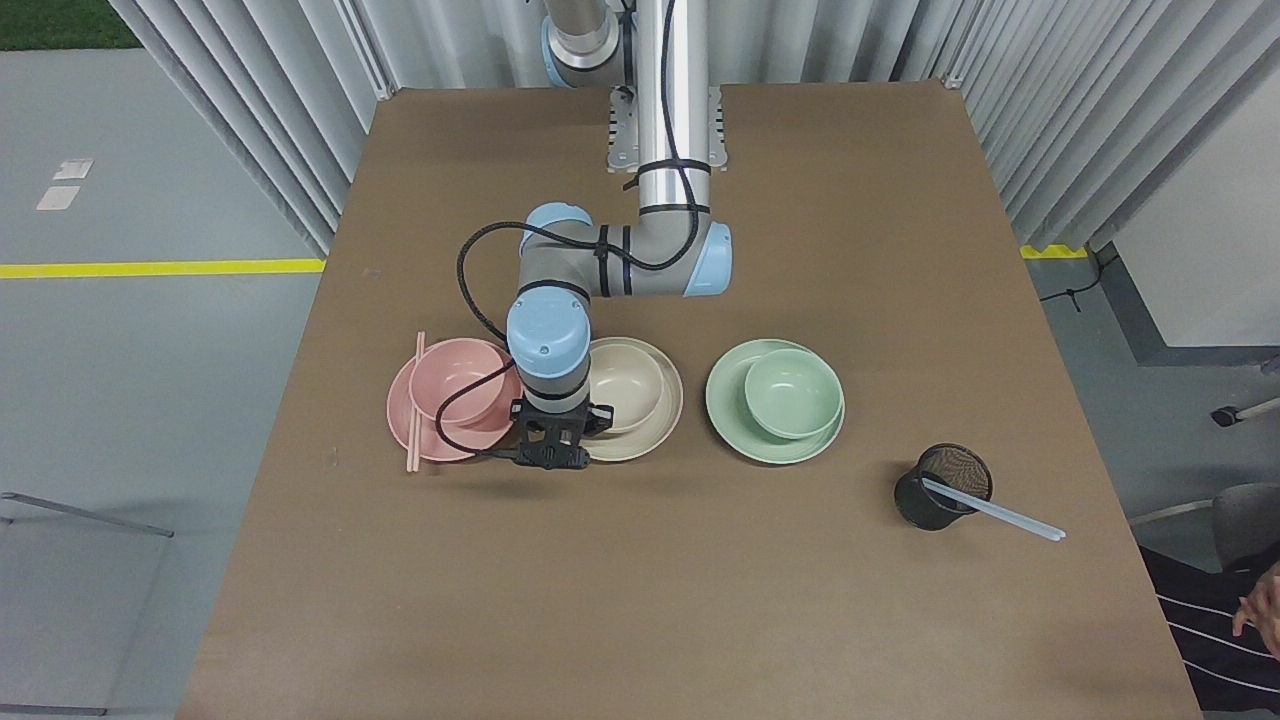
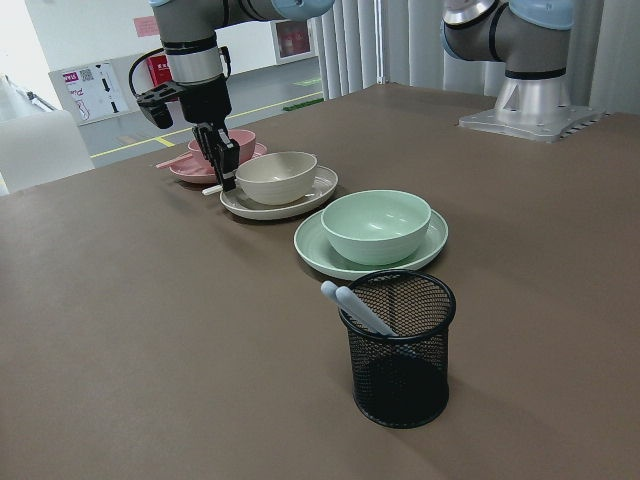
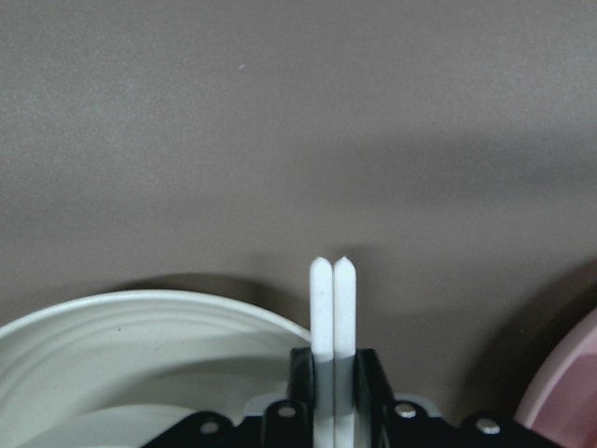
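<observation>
My gripper (image 2: pixel 222 170) is low over the edge of the cream plate (image 2: pixel 275 212), beside the cream bowl (image 2: pixel 277 178). In the wrist view two white chopsticks (image 3: pixel 333 317) lie side by side between my black fingers, which are shut on them, at the plate's rim. A pink plate (image 1: pixel 465 439) with a pink bowl (image 1: pixel 453 370) and pink chopsticks (image 1: pixel 415 420) lies at the left in the front view, partly hidden by my arm.
A green plate (image 1: pixel 738 430) with a green bowl (image 1: pixel 792 394) sits to the right. A black mesh cup (image 2: pixel 400 380) holding pale sticks (image 1: pixel 1002 514) stands farther right. The front table area (image 1: pixel 648 600) is clear.
</observation>
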